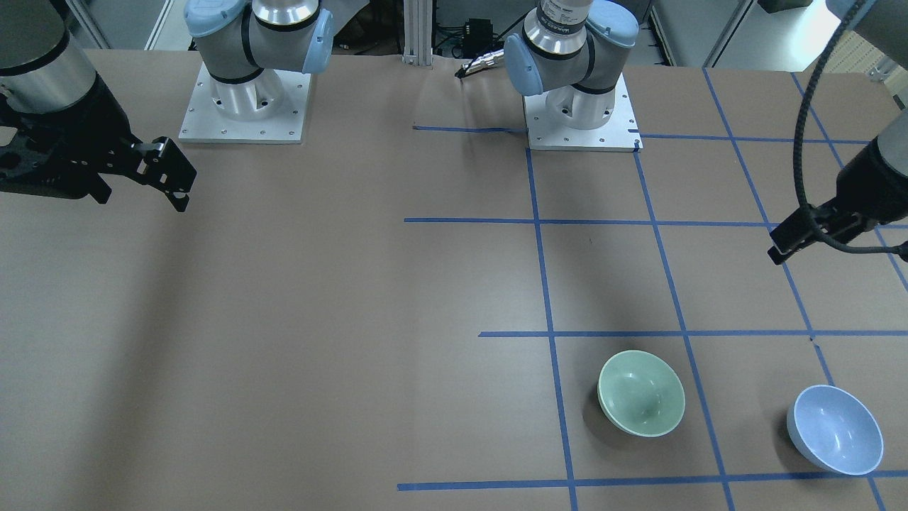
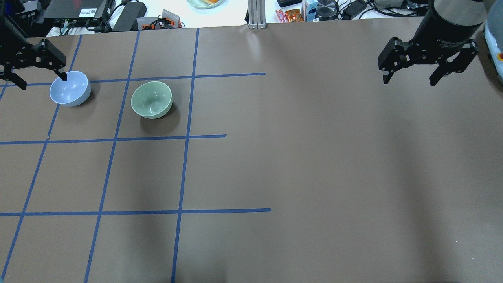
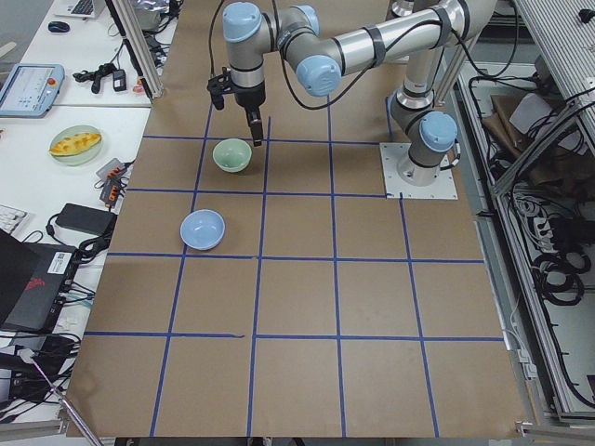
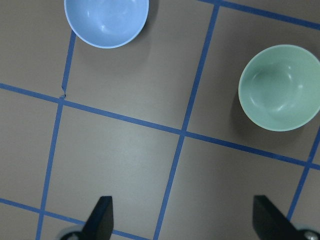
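A green bowl (image 1: pixel 640 393) and, to its right in the front view, a blue bowl (image 1: pixel 834 430) sit empty on the taped grid table. The arm's gripper hangs above the table, its fingers wide apart at the bottom corners of the wrist view with nothing between them; both bowls lie ahead of it there, blue upper left, green right. In the top view it appears at the left edge, near the blue bowl (image 2: pixel 70 88).
A second arm with a black gripper (image 2: pixel 424 59) stands on the other side, over bare table (image 2: pixel 330 165). Equipment, cables and a plate with yellow food (image 3: pixel 76 145) lie beyond the table's edge. The middle is clear.
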